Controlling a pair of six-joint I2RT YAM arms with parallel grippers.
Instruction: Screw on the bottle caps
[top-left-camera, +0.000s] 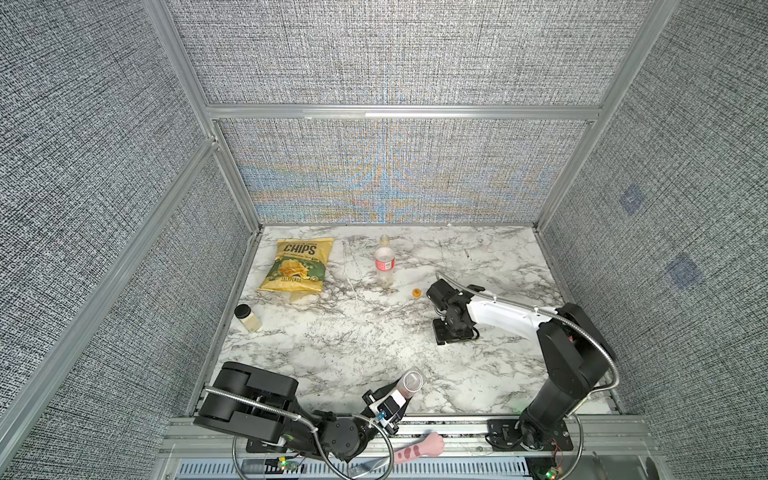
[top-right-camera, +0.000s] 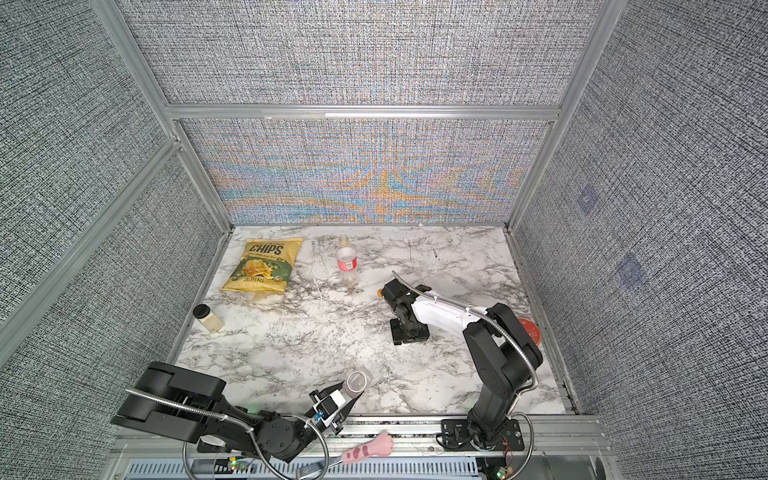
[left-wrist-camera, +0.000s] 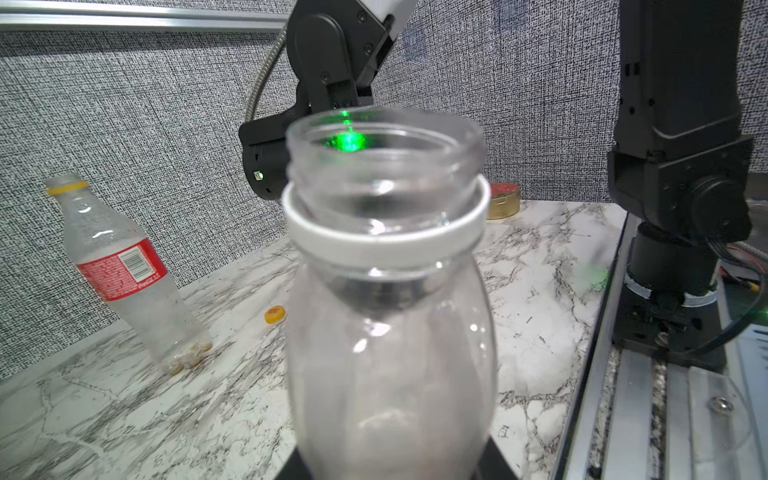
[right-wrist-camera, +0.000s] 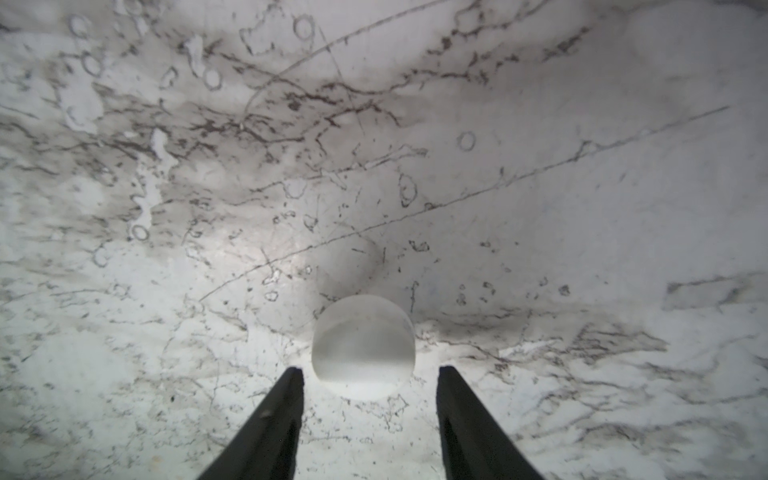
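Near the front edge my left gripper (top-left-camera: 390, 404) is shut on a clear jar (left-wrist-camera: 388, 360), held upright, with an open threaded mouth and a white ring. My right gripper points down at the table, part open, its fingertips either side of a white cap (right-wrist-camera: 364, 344), apparently not touching it. A clear plastic bottle with a red label (left-wrist-camera: 124, 272) stands at the back centre without a cap. A small yellow cap (top-left-camera: 417, 293) lies between it and my right arm.
A chips bag (top-left-camera: 296, 264) lies back left, a small black-lidded jar (top-left-camera: 247, 318) at the left edge. A red round tin (top-right-camera: 529, 330) sits at the far right, partly behind the right arm. The table's middle left is clear except for the small black-lidded jar.
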